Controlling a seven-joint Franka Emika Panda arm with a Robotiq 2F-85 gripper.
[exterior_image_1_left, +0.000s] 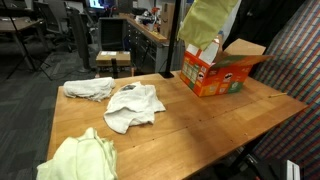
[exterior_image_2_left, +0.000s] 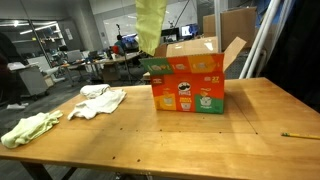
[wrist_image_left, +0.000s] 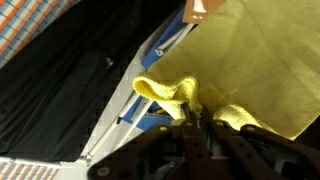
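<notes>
A yellow cloth fills much of the wrist view, bunched where my gripper is shut on it. In exterior view 1 the cloth hangs high, its lower end just in front of and above the open red and green cardboard box. From exterior view 2, the cloth dangles above the left side of the box. The gripper itself is out of both exterior views.
On the wooden table lie a white cloth, a folded whitish cloth and a pale yellow-green cloth. A pencil rests near the right edge. The table's front middle is bare.
</notes>
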